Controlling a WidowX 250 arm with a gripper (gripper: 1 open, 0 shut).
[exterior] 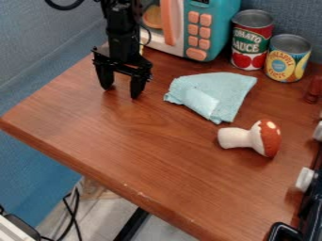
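Observation:
My black gripper (120,87) hangs at the back left of the wooden table (138,141), open, its two fingers apart with nothing visible between them. To its right a folded light blue cloth (212,94) lies on the table. A mushroom toy (251,139) with a red spotted cap lies on its side at the right.
A teal toy microwave (201,33) stands at the back, with a tomato sauce can (250,42), a yellow can (288,61) and a red object (313,90) to its right. A black appliance (307,202) edges the right. The front left tabletop is clear.

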